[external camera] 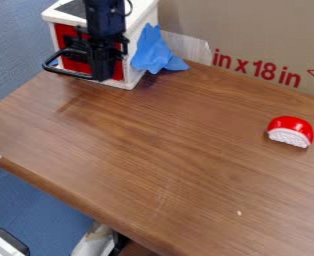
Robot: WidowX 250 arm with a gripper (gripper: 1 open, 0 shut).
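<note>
My black gripper (101, 55) is at the upper left, against the front of a white box (144, 12) with a red panel (69, 35) and a black bar handle (69, 71). The gripper's fingertips are dark against the box, so I cannot tell whether they are open or shut. A crumpled blue cloth (157, 52) lies at the box's right side. On the right of the wooden table (160, 160) rests a red and white object (289, 131).
A cardboard sheet (253, 35) with red print stands along the back. The middle and front of the table are clear. The table's edge runs diagonally at the lower left, with blue floor (26, 200) beyond it.
</note>
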